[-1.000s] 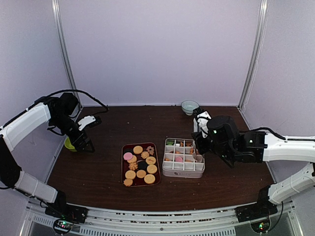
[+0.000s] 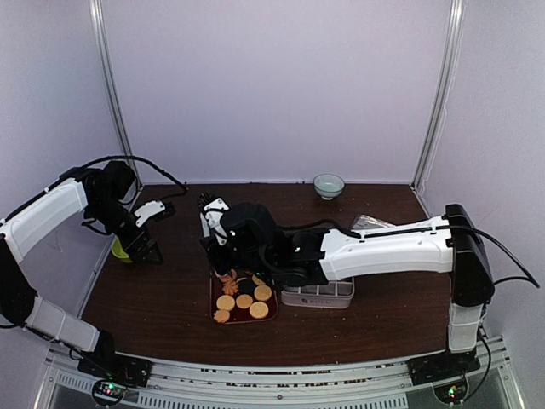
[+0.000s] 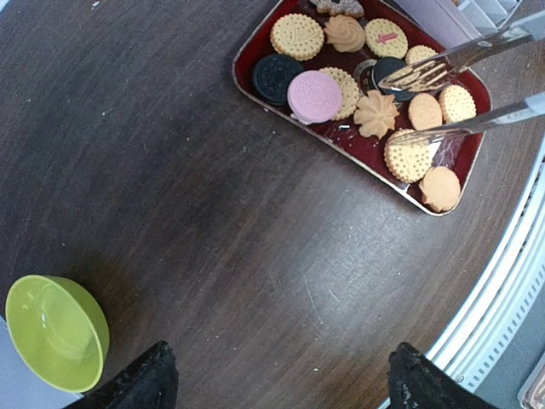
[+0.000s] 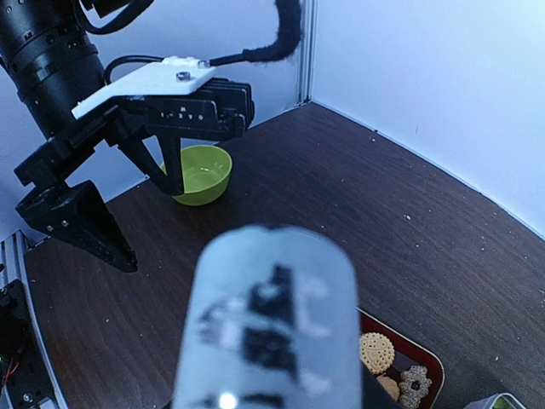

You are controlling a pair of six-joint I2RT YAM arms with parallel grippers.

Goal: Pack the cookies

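A red tray holds assorted cookies, among them a pink one. Metal tongs reach over the tray from the side of my right gripper, which is above the tray in the top view; their grey body fills the lower middle of the right wrist view, hiding the gripper's fingers. My left gripper stands open at the left, its fingers empty. The compartment box is right of the tray, largely hidden behind the right arm.
A green bowl sits at the left edge, beside my left gripper. A pale bowl stands at the back right, near a clear object. The middle-left tabletop is bare.
My right arm has swung left with the tongs, from over the compartment box to over the cookie tray. The left arm has stayed still.
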